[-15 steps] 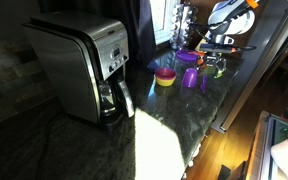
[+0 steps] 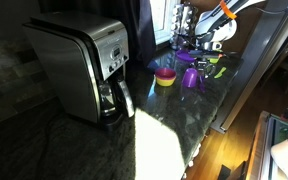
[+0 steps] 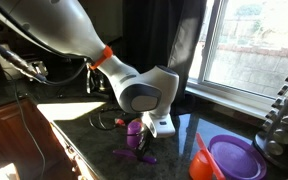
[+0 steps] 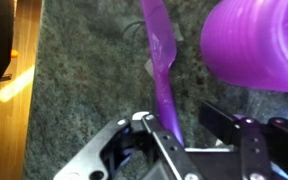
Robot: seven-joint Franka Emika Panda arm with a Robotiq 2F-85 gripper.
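A slim purple utensil (image 4: pixel 163 65) lies on the dark counter, its lower end between the spread fingers of my gripper in the wrist view. The gripper is part open, and I cannot tell whether a finger touches the utensil. Close on the right is a purple cup (image 4: pixel 259 45). From the first exterior view, the cup (image 2: pixel 191 78) stands just left of the gripper. In the second exterior view, the cup (image 3: pixel 135 132) and the utensil (image 3: pixel 134 155) show below the arm, which partly hides the gripper.
A coffee maker (image 2: pixel 92 70) stands at the near left, with a yellow and red bowl (image 2: pixel 165 77) beyond it. Behind the work area are a purple plate (image 3: pixel 234 158) and a red item (image 3: pixel 204 160). The counter's edge drops off beside the utensil in the wrist view.
The arm and gripper have shifted left in the first exterior view, closer to the purple cup. The cup, bowl and coffee maker look unmoved.
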